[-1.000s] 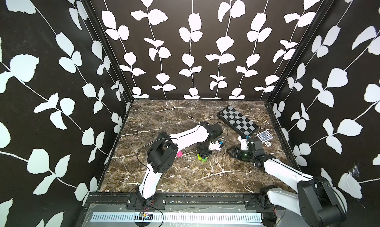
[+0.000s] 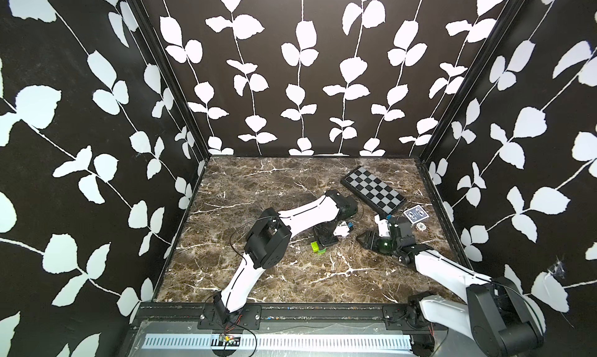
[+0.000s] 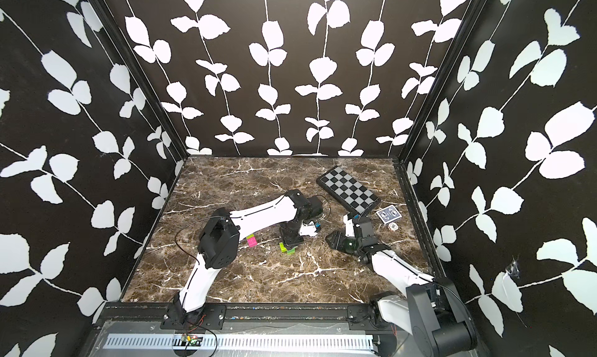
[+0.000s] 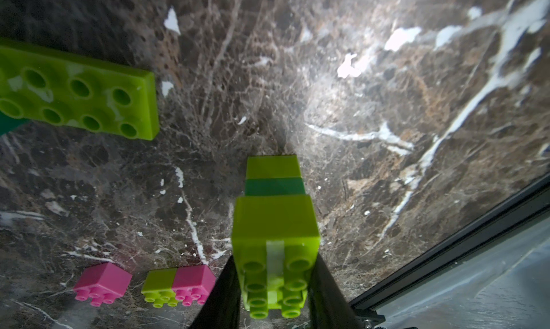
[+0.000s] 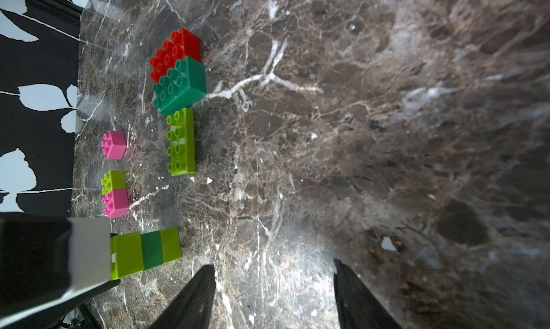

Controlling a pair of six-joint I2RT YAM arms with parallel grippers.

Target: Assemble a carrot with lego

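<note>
My left gripper is shut on a stack of lime and dark green bricks (image 4: 276, 217). The stack's dark green piece lies between two lime ones in the right wrist view, where the left arm covers part of it. To the right of the left gripper, my right gripper stands open over bare marble, nothing between its fingers. A long lime brick (image 5: 182, 141) lies apart from the stack. Near it are a teal brick (image 5: 184, 88) and a red brick (image 5: 178, 51), side by side. A pink brick (image 5: 115, 145) lies alone; another pink brick (image 5: 118, 203) adjoins a small lime brick (image 5: 117, 180).
A checkered board (image 2: 376, 189) rests at the back right, with a card pack (image 2: 416, 214) and a small white item (image 2: 421, 227) near it. Bare marble (image 2: 248, 176) shows at the back left and along the front.
The left arm and its gripper have shifted slightly to the right. A pink brick seen beside the left arm in the top left view is now hidden behind it. The right arm has stayed still.
</note>
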